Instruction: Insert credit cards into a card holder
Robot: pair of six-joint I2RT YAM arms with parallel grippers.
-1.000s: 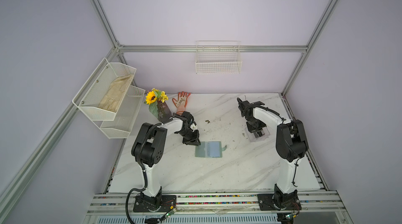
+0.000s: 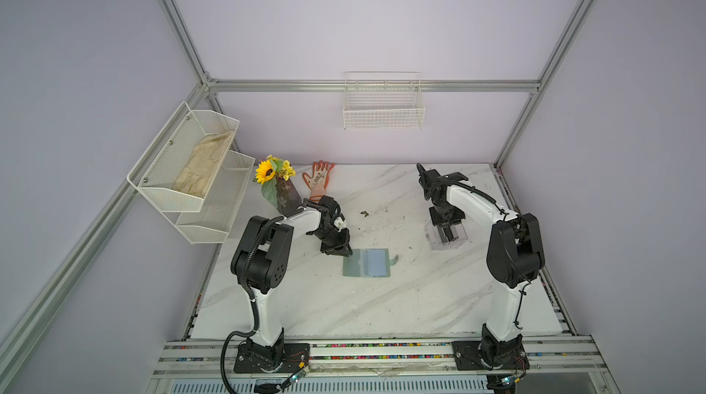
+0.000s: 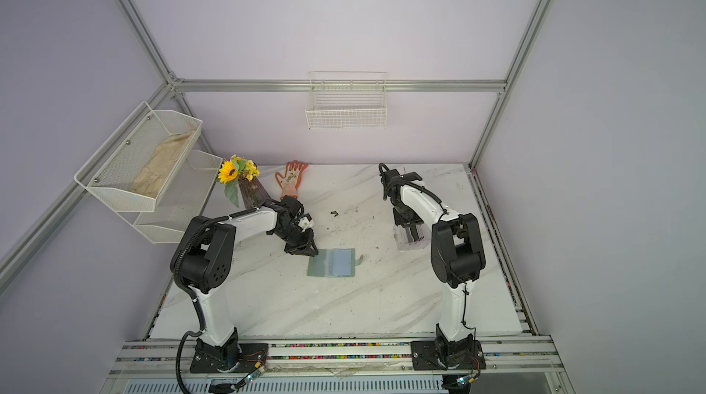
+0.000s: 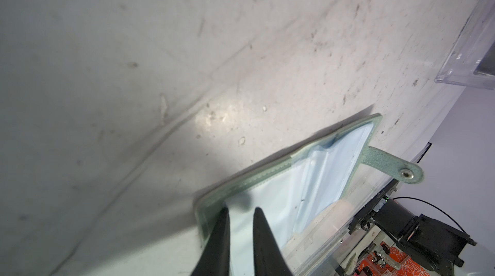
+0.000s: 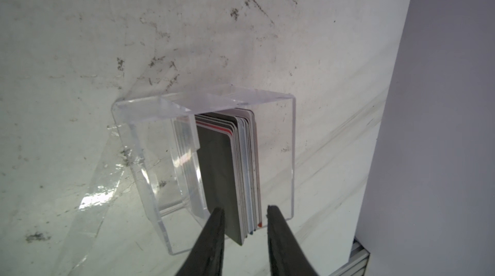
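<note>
The mint card holder (image 2: 365, 263) lies open on the table, its clear sleeves (image 4: 330, 167) and snap strap visible in the left wrist view. My left gripper is low at its left edge, fingertips a little apart with nothing held between them. On the right, a clear acrylic box (image 5: 275, 157) holds a stack of cards (image 5: 219, 173) in one compartment. My right gripper hangs over the near end of that stack, fingers apart on either side of it; whether they touch it is not clear.
A vase with sunflowers (image 2: 283, 191) and an orange glove (image 2: 318, 177) stand and lie at the back left. A wire shelf (image 2: 187, 166) is on the left wall. The front of the table is clear.
My right gripper and arm have shifted slightly back from where they were a second ago; the box appears slightly shifted too. The left arm is unchanged.
</note>
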